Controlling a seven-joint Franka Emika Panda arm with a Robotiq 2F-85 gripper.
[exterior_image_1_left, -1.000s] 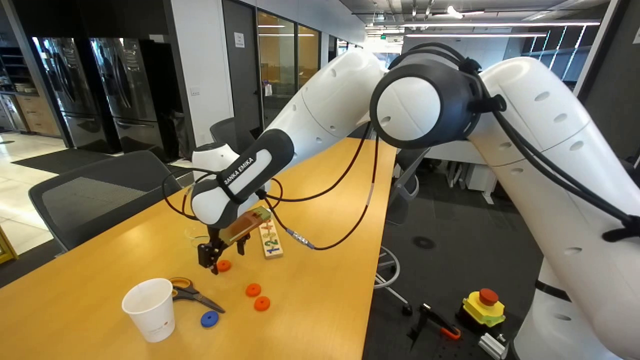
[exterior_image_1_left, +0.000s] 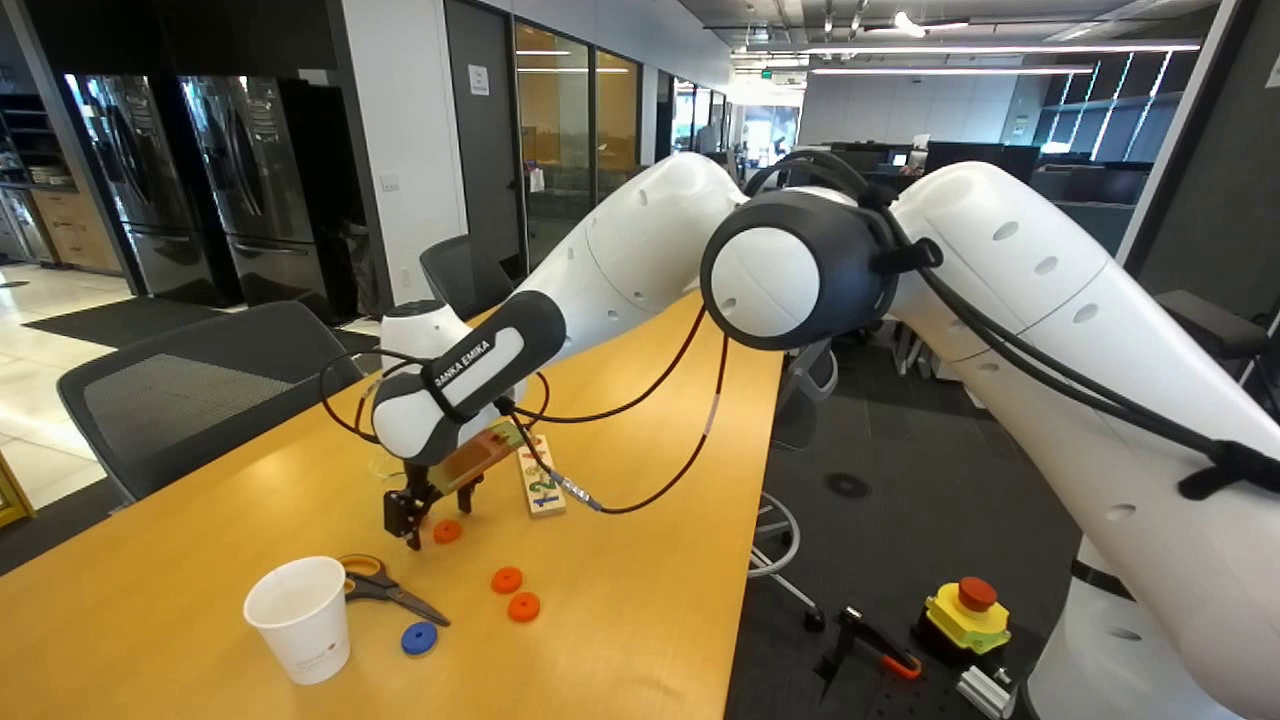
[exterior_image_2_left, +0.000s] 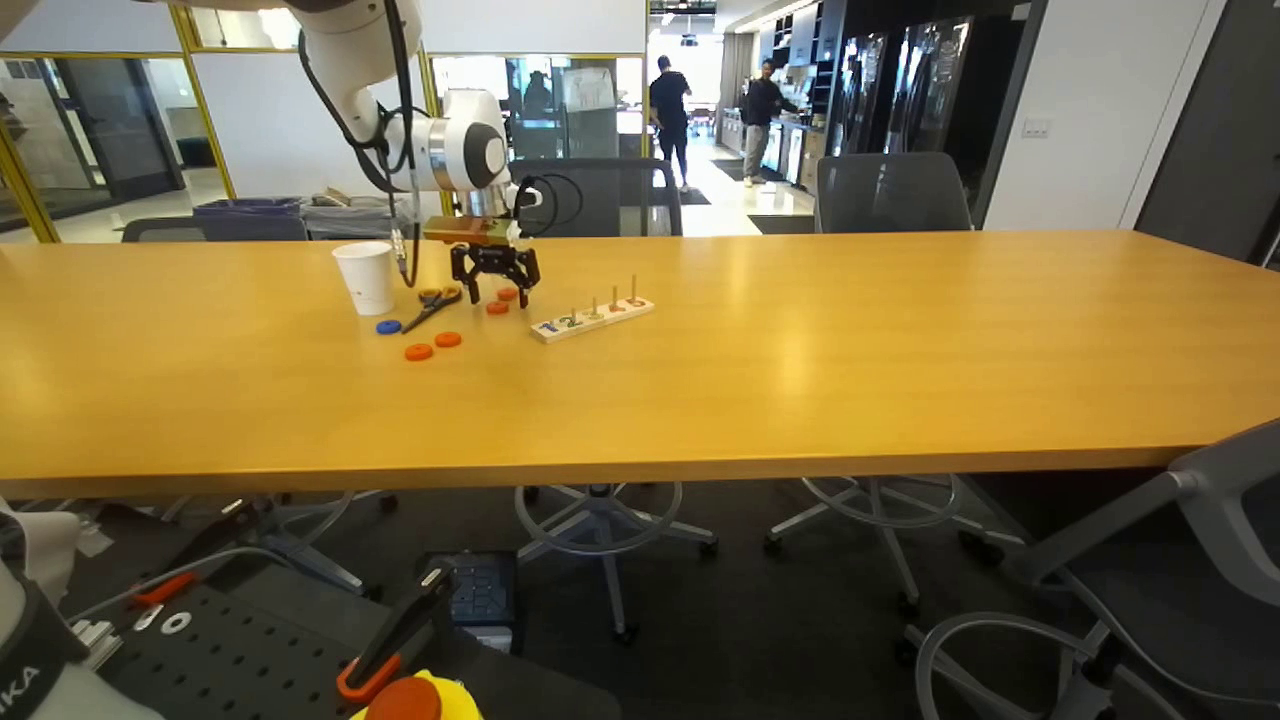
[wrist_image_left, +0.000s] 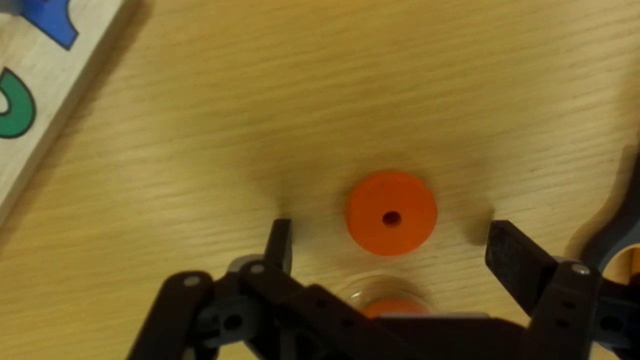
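Low over the table, my gripper stands open with its two black fingers well apart. An orange disc (wrist_image_left: 393, 213) with a small centre hole lies flat on the wood, a little ahead of the gap between the fingertips and touching neither. Partly hidden by the gripper body, a second orange disc (wrist_image_left: 396, 307) shows at the bottom of the wrist view. Two more orange discs, one nearer (exterior_image_1_left: 523, 607) and one farther (exterior_image_1_left: 506, 580), lie apart from the gripper. A wooden peg board (exterior_image_2_left: 594, 319) with painted numbers and several upright pegs rests beside the gripper.
A white paper cup (exterior_image_1_left: 300, 618), dark scissors (exterior_image_1_left: 390, 587) with orange-lined handles and a blue disc (exterior_image_1_left: 419, 638) are grouped on the table (exterior_image_1_left: 648, 528). Scissor handles lie close to one finger in the wrist view. Beyond the peg board the tabletop is clear.
In exterior view 1, the arm has come down and my gripper has shifted slightly left, farther from the peg board. The discs, cup, scissors and board have stayed put.
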